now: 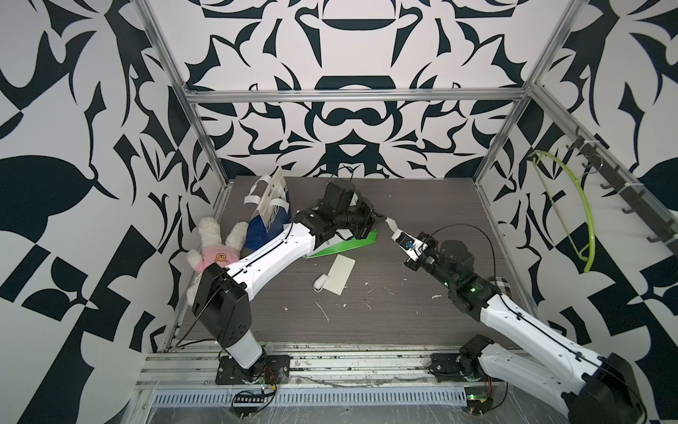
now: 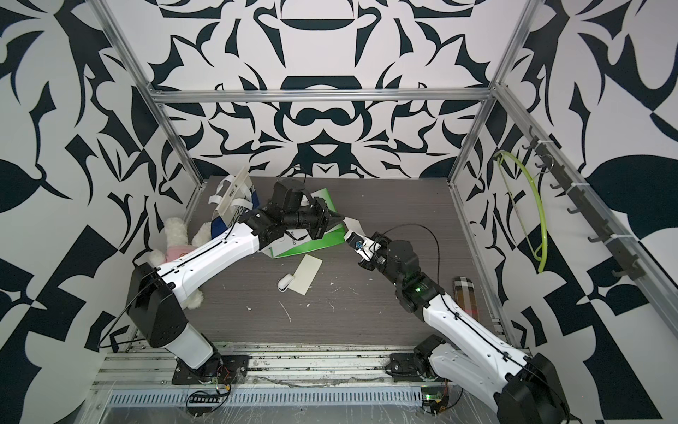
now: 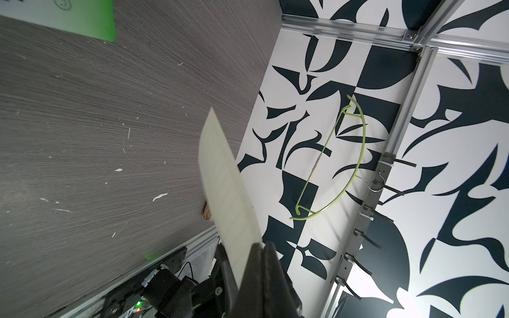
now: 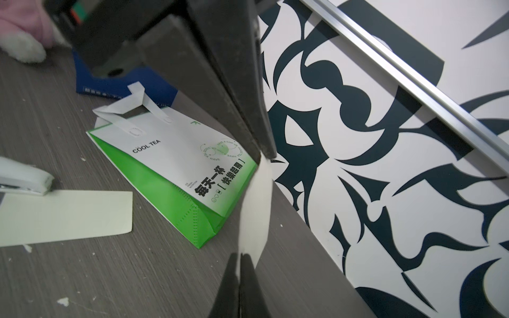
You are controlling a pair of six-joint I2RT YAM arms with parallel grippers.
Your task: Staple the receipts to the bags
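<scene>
A pale strip of paper, the receipt (image 4: pixel 256 206), spans the gap between my two grippers above the table. My left gripper is shut on one end, and at the other end my right gripper has its fingertips shut on the paper. In the left wrist view the receipt (image 3: pixel 225 185) stands bowed beside the left fingertips. The green and white tea bag (image 4: pixel 175 153) lies flat on the table, partly under the left arm in the top views. A small white stapler (image 1: pixel 320 282) sits at the edge of a pale card (image 1: pixel 340 274).
A blue bag (image 1: pixel 260 229) with white handles stands at the back left, behind a plush toy (image 1: pixel 217 253) in pink. Paper scraps litter the front of the table (image 1: pixel 395 321). Open surface lies at the back right.
</scene>
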